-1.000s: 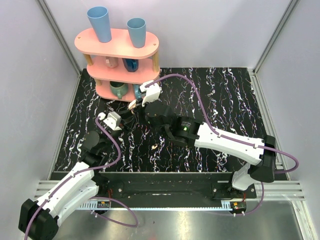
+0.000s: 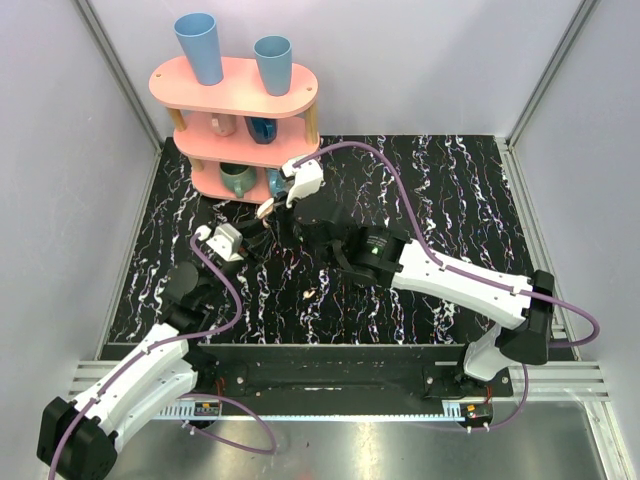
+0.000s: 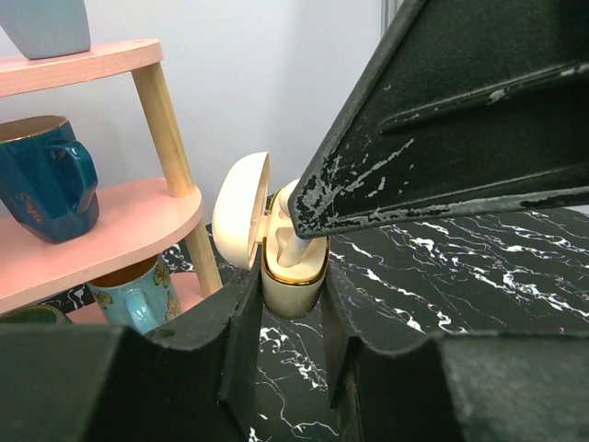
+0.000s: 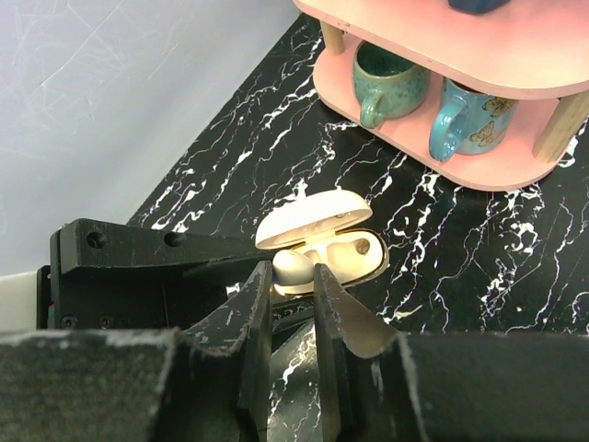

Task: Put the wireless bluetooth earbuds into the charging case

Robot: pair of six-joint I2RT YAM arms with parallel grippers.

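The open white charging case (image 3: 241,207) is held upright in my left gripper, which is shut on it, above the black marble table. In the right wrist view the case (image 4: 350,259) shows its raised lid and an empty-looking cavity. My right gripper is shut on a white earbud (image 4: 293,267), which sits at the near end of the case's inside, its stem hidden in that view. In the left wrist view the white stem (image 3: 294,244) points down into the case under the right gripper's dark finger. A small pale piece (image 2: 309,294) lies on the table.
A pink shelf (image 2: 235,80) with blue cups (image 2: 273,65) and several mugs stands at the back left, close behind both grippers. The right side of the marble table (image 2: 450,190) is clear. Grey walls border the table.
My right arm has shifted very slightly in the top view. The left arm and the case show no visible movement.
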